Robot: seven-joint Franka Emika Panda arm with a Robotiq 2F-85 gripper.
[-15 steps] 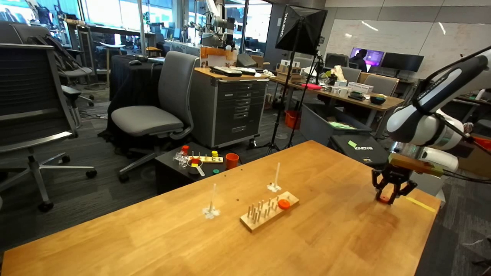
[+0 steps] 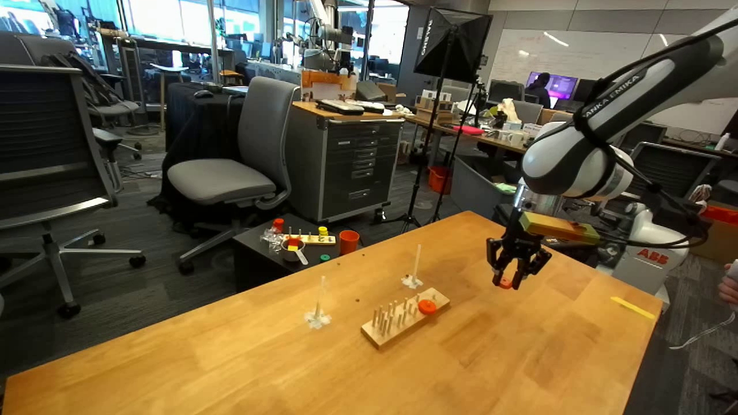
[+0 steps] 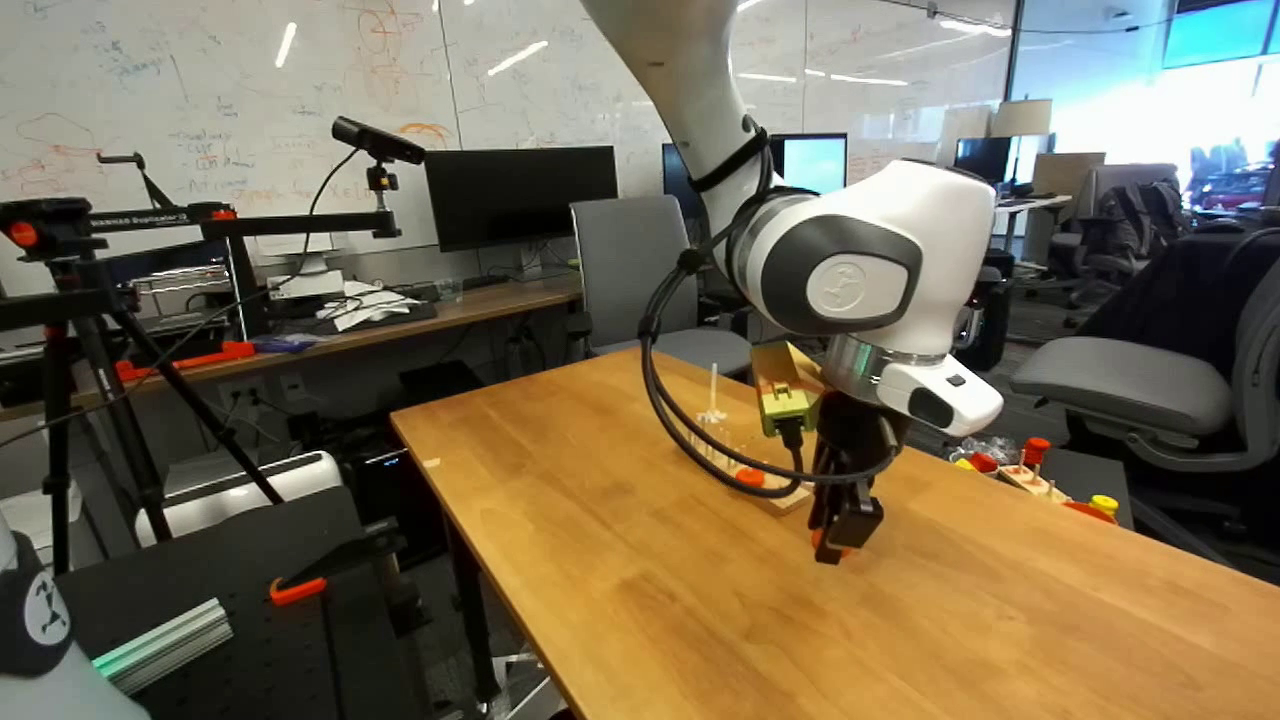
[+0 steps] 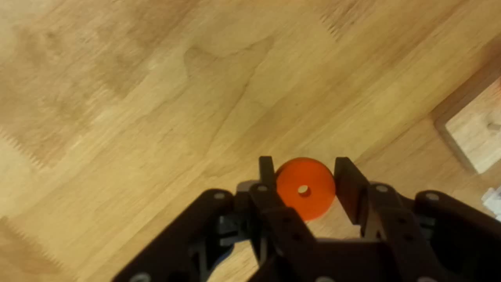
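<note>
Between the fingertips of my gripper is a round orange disc (image 4: 306,204) with a hole through its middle, and the fingers are shut on its sides. In exterior view 1 the gripper (image 2: 507,282) hangs above the table, right of the wooden peg board (image 2: 387,335). Several short pegs stand up from that board. Another orange disc (image 2: 426,306) rests at the board's right end. In the wrist view only a corner of the peg board (image 4: 474,141) shows, at the right edge.
Two thin upright rods, a left rod (image 2: 320,296) and a right rod (image 2: 417,261), stand on the table behind the board. Yellow tape (image 2: 633,308) marks the right side. A low black side table (image 2: 257,266) holds small parts. The front of the table is clear.
My gripper has moved left and higher off the table, from near the yellow tape toward the peg board, carrying the orange disc. The board and its disc have stayed put.
</note>
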